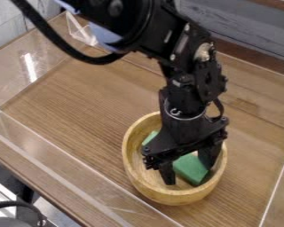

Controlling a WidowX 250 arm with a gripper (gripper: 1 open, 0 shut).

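My black gripper (180, 162) reaches down into a pale yellow round bowl (153, 191) on the wooden table, its fingers open. A green block (192, 170) lies in the bowl, partly hidden by the gripper, with the fingers over and around it. Whether they touch the block I cannot tell.
The wooden table (74, 106) is mostly clear to the left and right of the bowl. A grey wall runs along the back. Clear strips edge the table at the left and front.
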